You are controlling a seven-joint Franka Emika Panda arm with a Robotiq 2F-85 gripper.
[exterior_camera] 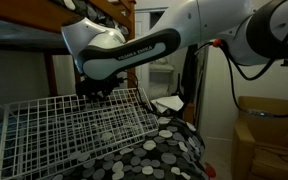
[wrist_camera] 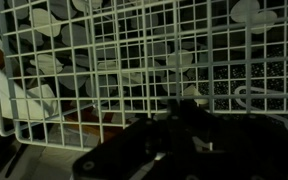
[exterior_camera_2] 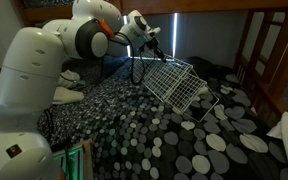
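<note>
A white wire grid rack (exterior_camera: 74, 130) stands tilted over the dotted bedding, its upper edge at my gripper (exterior_camera: 96, 95). From the other side, exterior view 2 has the rack (exterior_camera_2: 174, 85) leaning in the middle distance, with the gripper (exterior_camera_2: 159, 54) at its top. In the wrist view the grid (wrist_camera: 94, 75) fills much of the picture, and the dark gripper sits against its wires at the lower edge. The fingers look closed on the rack's wire; the exact contact is hard to make out in the dark.
Black bedding with grey and white dots (exterior_camera_2: 134, 140) spreads under the rack. A wooden frame (exterior_camera_2: 269, 50) rises at one side, and a tan armchair (exterior_camera: 269, 135) stands beyond. A black cable hangs from the arm (exterior_camera: 164, 45).
</note>
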